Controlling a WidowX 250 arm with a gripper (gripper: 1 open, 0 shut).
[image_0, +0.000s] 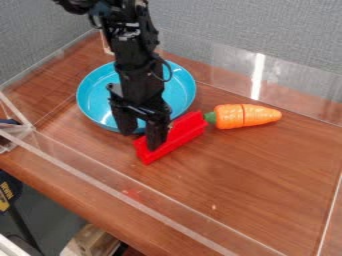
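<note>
My black gripper (142, 125) hangs over the near side of a light blue plate (181, 89), its fingertips just above and left of a long red object (162, 147), which lies diagonally on the wooden table beside the plate. Whether the fingers are open or shut is hard to tell. An orange toy carrot (245, 116) with a green top lies to the right of the red object, its top close to that object's far end.
A clear plastic barrier runs along the back and left of the table. The right and front of the tabletop are clear. Some items lie beyond the left edge.
</note>
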